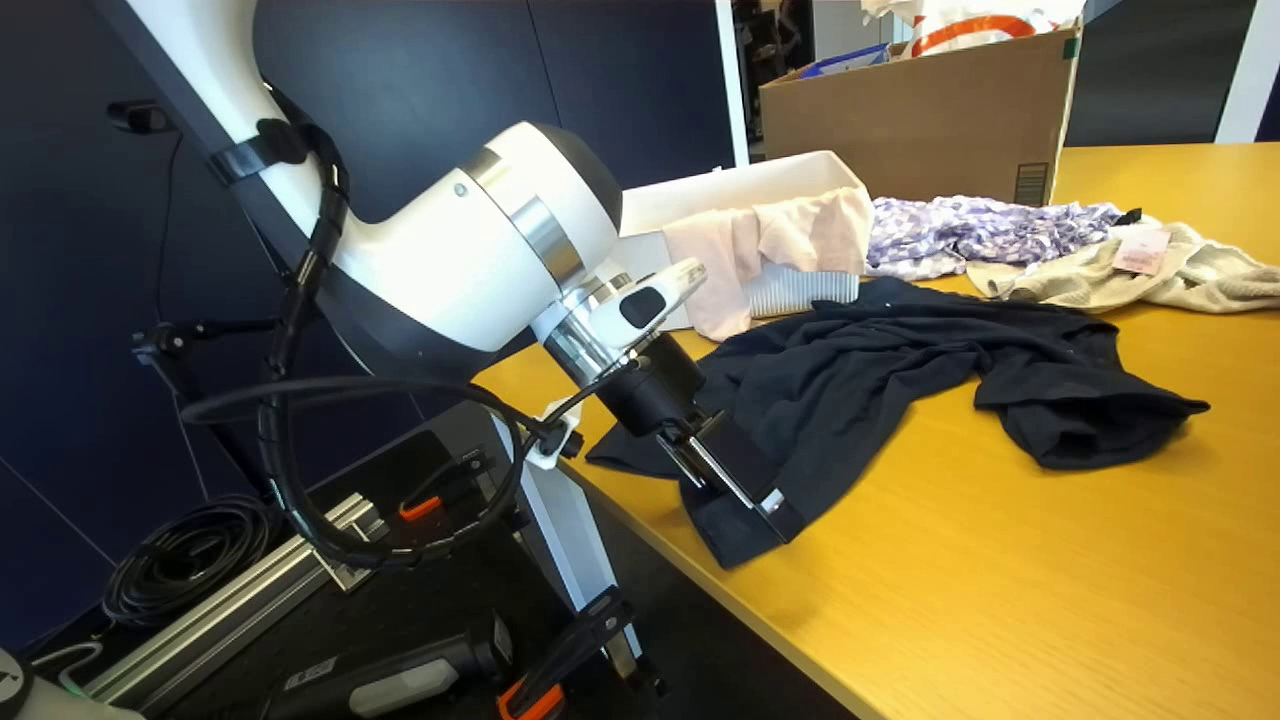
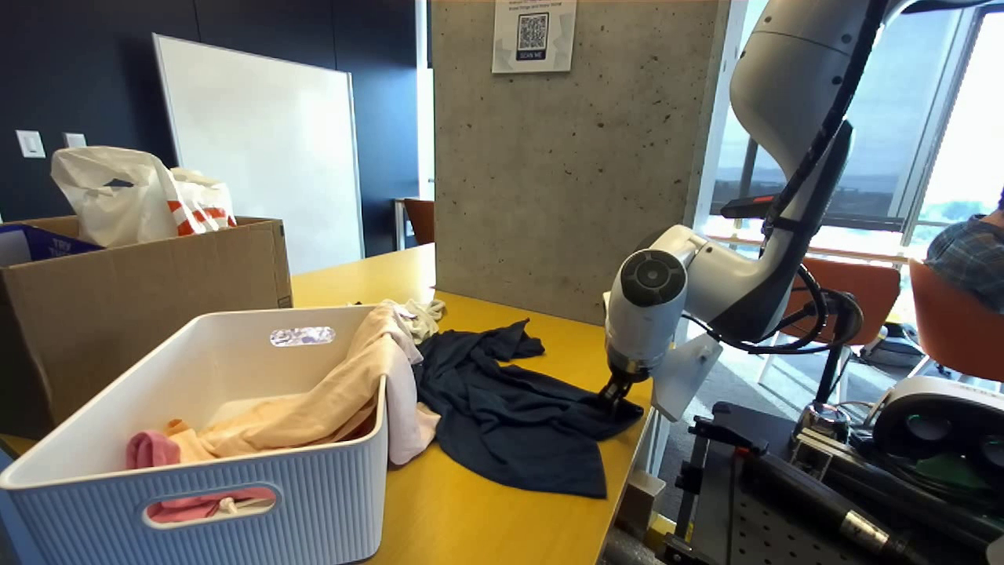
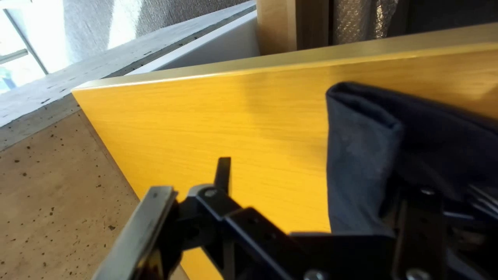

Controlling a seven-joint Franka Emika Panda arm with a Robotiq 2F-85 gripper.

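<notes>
A dark navy garment (image 1: 876,372) lies spread and wrinkled on the yellow table, one end reaching close to the edge. Over that end, low against the cloth, is my gripper (image 1: 741,486), pointing down at a slant. In the wrist view its fingers (image 3: 142,228) stand well apart, so it is open. A folded strip of the dark cloth (image 3: 357,154) lies by the right-hand finger, while bare table shows between the two. Whether that finger touches the cloth or goes into the fold is hidden in shadow. Exterior view 2 has the gripper (image 2: 613,395) at the garment's near-edge end.
A white laundry basket (image 2: 311,480) holds pink and peach clothes, one draped over its rim. Behind the garment lie a purple patterned cloth (image 1: 972,232) and a beige knit (image 1: 1182,274). A cardboard box (image 1: 918,126) stands farther back. Table (image 1: 1056,576) is clear in front.
</notes>
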